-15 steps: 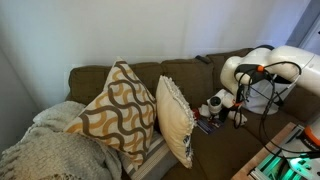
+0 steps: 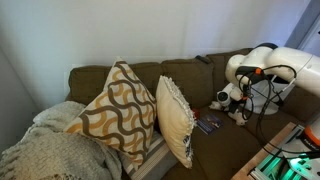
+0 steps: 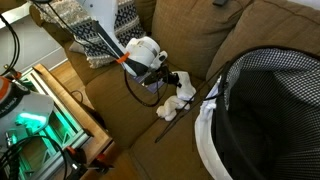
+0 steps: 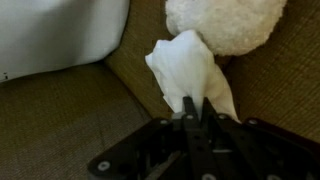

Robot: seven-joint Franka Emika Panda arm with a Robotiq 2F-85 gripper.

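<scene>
A white cloth (image 4: 185, 68) is bunched between the fingertips of my gripper, which is shut on it in the wrist view. The cloth's free end spreads ahead of the fingers, over the brown couch. Touching or very close to it lies a fluffy white item (image 4: 225, 22). In the second exterior view my gripper (image 3: 172, 79) is low over the seat by the backrest, with the white cloth (image 3: 187, 86) beside it and the fluffy item (image 3: 170, 107) just in front. The first exterior view shows the gripper (image 2: 226, 98) partly hidden by the arm.
A black mesh basket (image 3: 270, 110) with white fabric (image 3: 208, 130) along its side stands close by the cloth. Patterned cushion (image 2: 118, 110) and cream pillow (image 2: 175, 120) lean on the couch's other side. Dark, colored items (image 2: 207, 122) lie near the pillow. The front seat is bare.
My gripper has shifted right and slightly up in the first exterior view, away from the dark items near the pillow. The cushion and pillow have stayed put.
</scene>
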